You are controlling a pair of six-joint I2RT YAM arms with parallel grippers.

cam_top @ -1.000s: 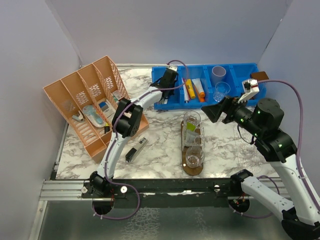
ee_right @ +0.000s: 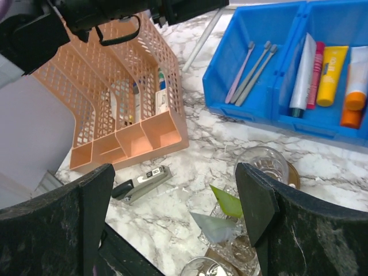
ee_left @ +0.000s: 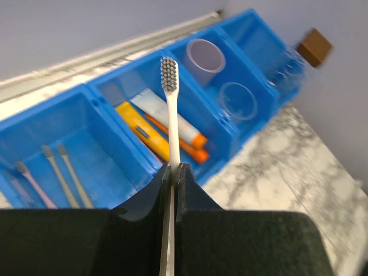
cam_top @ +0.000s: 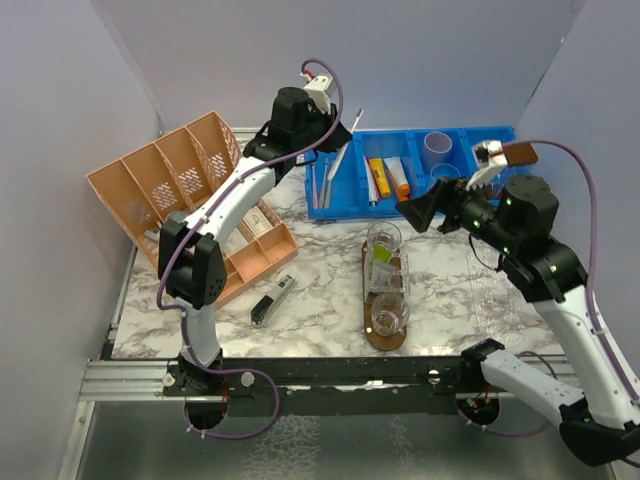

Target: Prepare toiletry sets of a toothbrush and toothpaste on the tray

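My left gripper (cam_top: 335, 140) is shut on a white toothbrush (ee_left: 171, 126), held raised over the left end of the blue organizer (cam_top: 350, 200). Other toothbrushes (ee_right: 248, 75) lie in that organizer's left compartment. Beside them are toothpaste tubes, including a yellow one (ee_right: 330, 77) and white ones (ee_right: 303, 75). My right gripper (cam_top: 425, 208) hangs empty above the right side, its fingers apart. Below, a wooden tray (cam_top: 386, 337) holds clear cups (cam_top: 390, 312).
A peach slotted rack (cam_top: 150, 190) with small items stands at the left. A stapler-like grey tool (cam_top: 273, 300) lies on the marble table. A cylindrical cup (cam_top: 437, 145) sits in the organizer. The table's lower right is clear.
My left gripper has risen out of the organizer and moved slightly left, lifting the white toothbrush. The right arm has shifted very slightly.
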